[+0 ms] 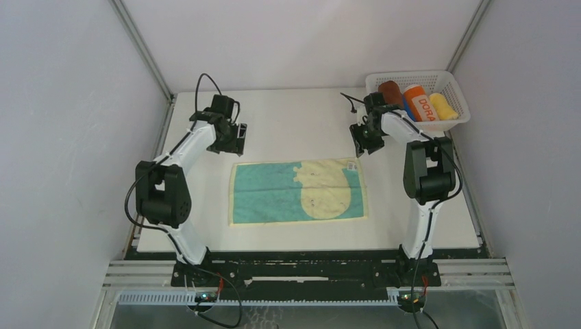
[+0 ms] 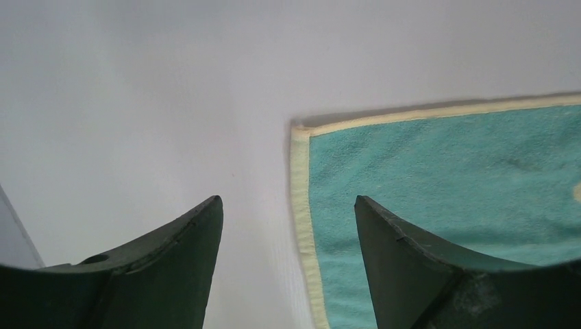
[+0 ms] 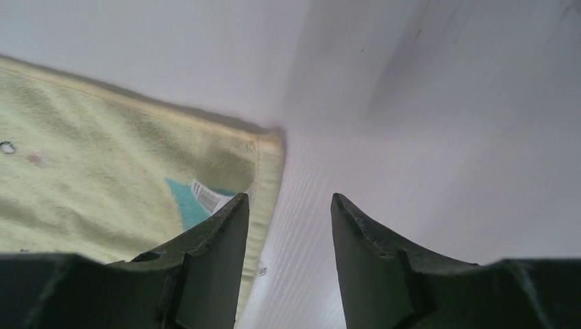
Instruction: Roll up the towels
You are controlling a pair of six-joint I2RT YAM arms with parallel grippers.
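A teal towel (image 1: 267, 192) with a large yellow figure and cream edging lies spread flat on the white table. My left gripper (image 1: 243, 139) is above the table, just beyond the towel's far left corner. In the left wrist view, that corner of the towel (image 2: 384, 171) shows ahead of the open fingers (image 2: 387, 240), and nothing is between them. Off the far right corner hovers my right gripper (image 1: 357, 140). Its fingers (image 3: 229, 236) stand apart and empty in the right wrist view, with the towel's corner (image 3: 264, 164) and a small white tag beyond them.
At the back right stands a white basket (image 1: 449, 82) holding several rolled towels, among them a brown one (image 1: 390, 94), an orange one (image 1: 421, 104) and a yellow one (image 1: 443, 106). The right forearm reaches close by it. Bare table lies behind the towel.
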